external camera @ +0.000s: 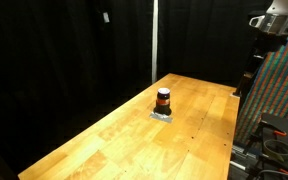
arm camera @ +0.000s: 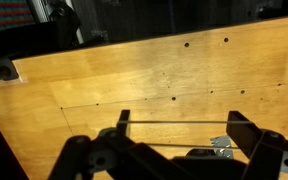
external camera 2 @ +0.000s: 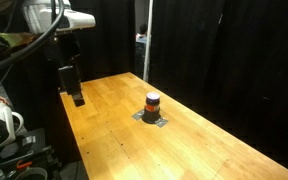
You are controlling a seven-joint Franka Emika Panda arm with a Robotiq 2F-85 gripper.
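Note:
A small dark jar with a reddish label and a pale lid (external camera: 164, 95) stands upright near the middle of the wooden table. Its wider dark base has grey patches beside it; the other exterior view shows the same jar (external camera 2: 152, 105). From the wrist, one grey patch (arm camera: 222, 143) appears at the lower right, partly covered by my gripper. Its two dark fingers are wide apart, with a thin band stretched between them, so it is open. In the second exterior view the gripper (external camera 2: 74, 86) hangs above the table's end, well away from the jar.
The wooden table (external camera 2: 214, 145) is otherwise clear, with small dark holes in its top. Black curtains (external camera: 64, 60) hang behind it, and a pale vertical pole (external camera: 155, 40) rises at the back. Equipment and cables (external camera: 276, 150) crowd the robot's end, off the table.

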